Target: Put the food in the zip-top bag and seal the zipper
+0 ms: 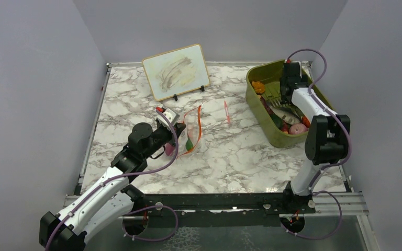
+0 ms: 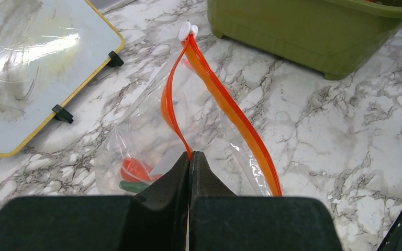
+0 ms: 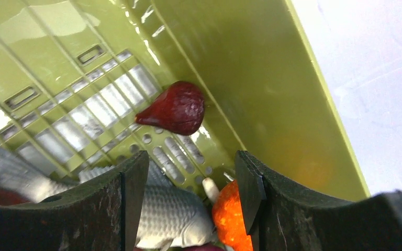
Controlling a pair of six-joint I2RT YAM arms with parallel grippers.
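Observation:
A clear zip top bag [image 2: 204,120] with an orange zipper lies on the marble table, its mouth parted. My left gripper is shut on one orange edge of that mouth. Through the film show a red food piece [image 2: 135,169] and a green one [image 2: 133,186]. Down in the green bin [image 1: 264,117] at the right, my right gripper stands open, nothing between its fingers. Just beyond its fingertips a dark red pointed food piece [image 3: 178,109] rests on the bin floor by the wall. A fish [image 3: 172,214] and an orange-red food piece [image 3: 232,214] lie close below.
A whiteboard [image 1: 176,72] on small black feet stands at the back. A pink strip [image 1: 227,112] lies on the table between bag and bin. The bin's tall wall [image 3: 288,99] rises beside my right gripper. The table's middle front is clear.

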